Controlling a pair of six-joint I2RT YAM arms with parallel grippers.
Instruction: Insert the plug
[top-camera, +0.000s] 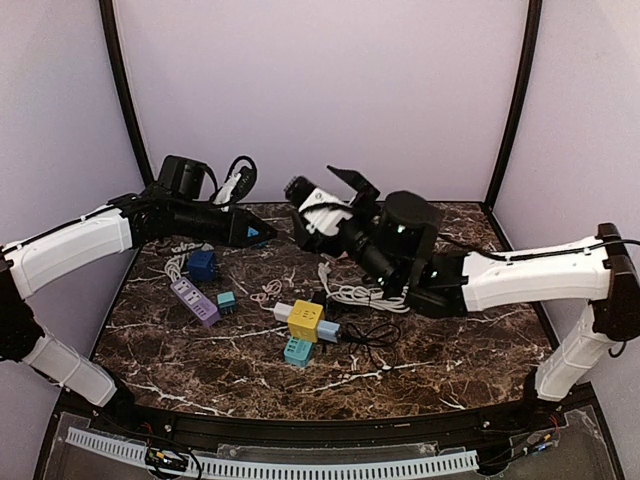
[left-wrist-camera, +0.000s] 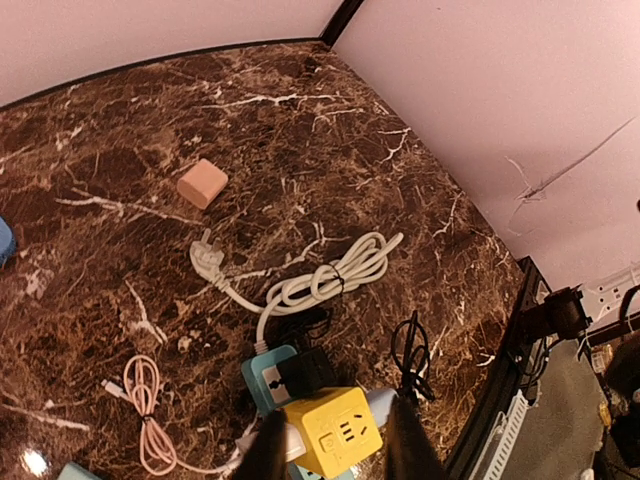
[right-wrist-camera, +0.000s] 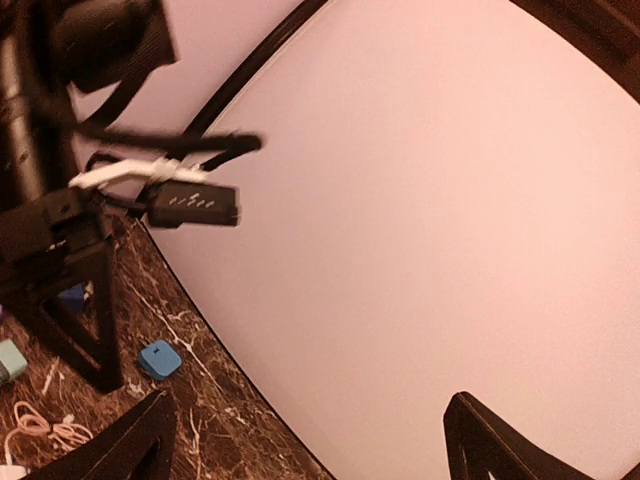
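The left gripper (top-camera: 262, 228) hangs above the table, part open, its fingertips blurred in its wrist view. Behind it a blue cube (right-wrist-camera: 160, 358) lies on the table, largely hidden in the top view. The right gripper is open, raised and blurred in the top view, with nothing between its fingers. A white plug (left-wrist-camera: 208, 262) with coiled cable lies mid-table. A yellow socket cube (top-camera: 305, 318) sits front centre on other adapters, near a teal socket block (top-camera: 298, 350).
A purple power strip (top-camera: 195, 300), navy cube (top-camera: 201, 265) and small teal adapter (top-camera: 226, 300) lie at the left. A pink block (left-wrist-camera: 202, 183), pink cable (left-wrist-camera: 150, 420) and black cable (left-wrist-camera: 410, 355) are also out. The right side of the table is fairly clear.
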